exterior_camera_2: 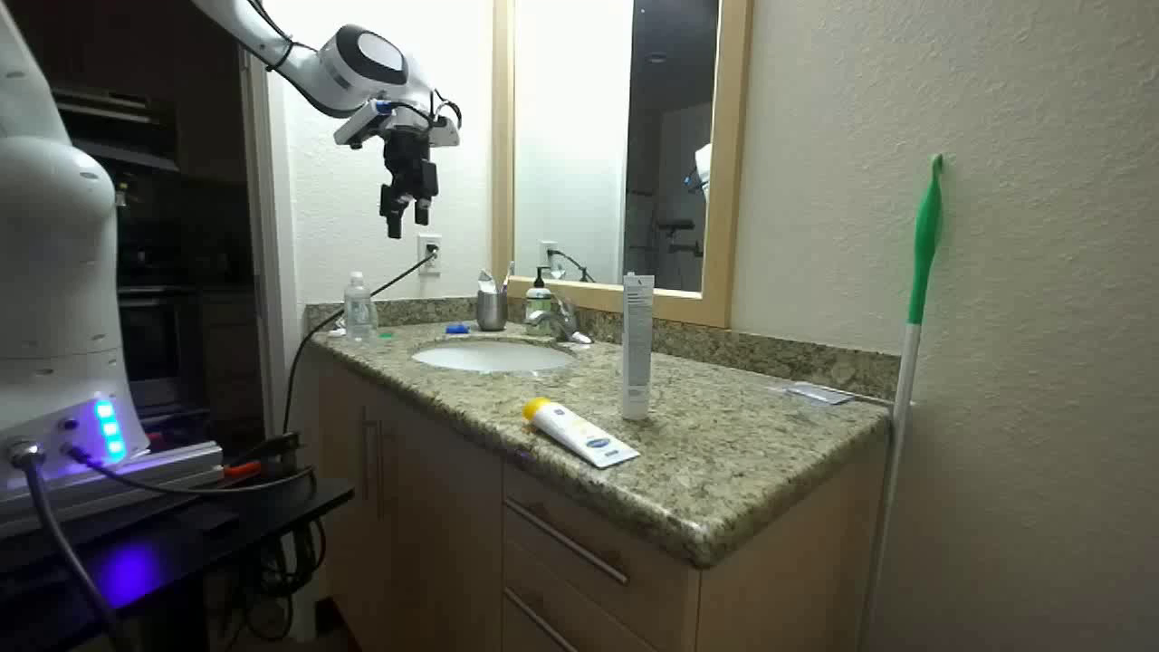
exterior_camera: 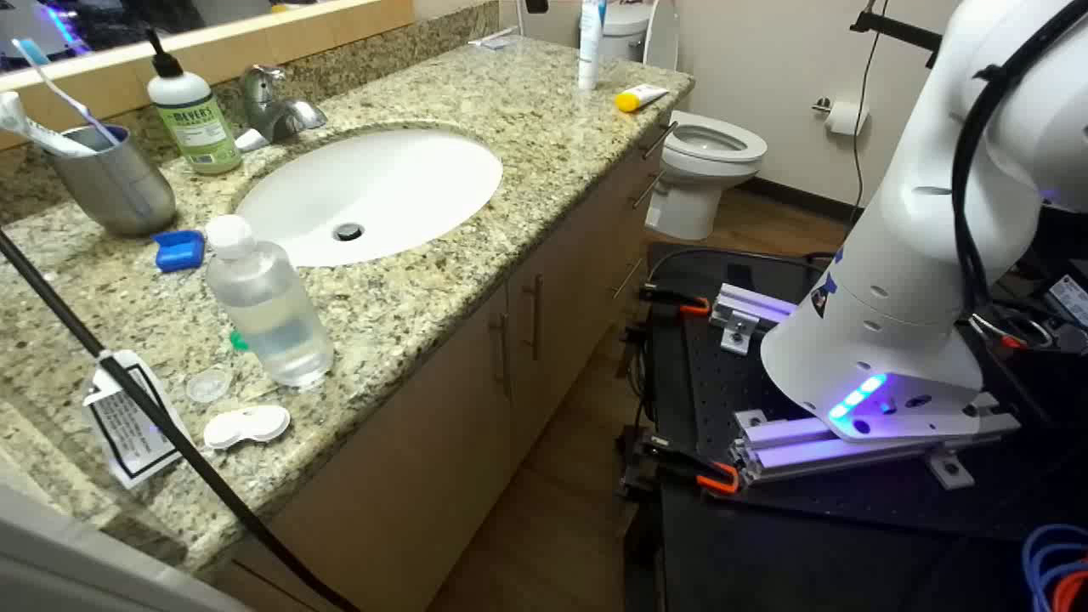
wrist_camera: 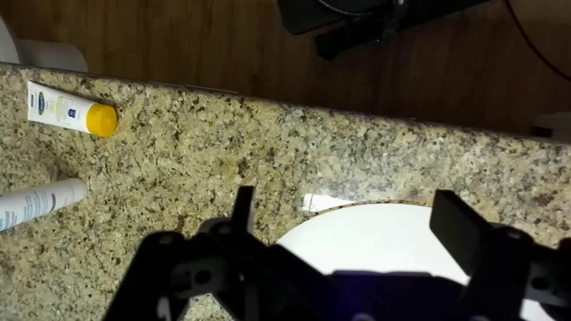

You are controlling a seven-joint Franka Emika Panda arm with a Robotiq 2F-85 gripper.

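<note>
My gripper is open, its two black fingers wide apart with nothing between them. In exterior view 2 the gripper (exterior_camera_2: 407,223) hangs high above the counter, pointing down. Below it in the wrist view lie the white sink basin (wrist_camera: 369,240) and speckled granite. A white tube with a yellow cap (wrist_camera: 69,109) lies flat near the counter's front edge, well off to the left in that view. Close to it a tall white tube (exterior_camera_2: 637,348) stands upright. A clear bottle with a white cap (exterior_camera: 267,306) stands at the counter's other end, partly filled with liquid.
Beside the bottle are a contact lens case (exterior_camera: 248,427), a blue case (exterior_camera: 179,251) and a tagged cable. A soap pump (exterior_camera: 194,121), a metal cup (exterior_camera: 117,184) holding toothbrushes and the faucet (exterior_camera: 275,107) line the back. Granite between sink and tubes is clear.
</note>
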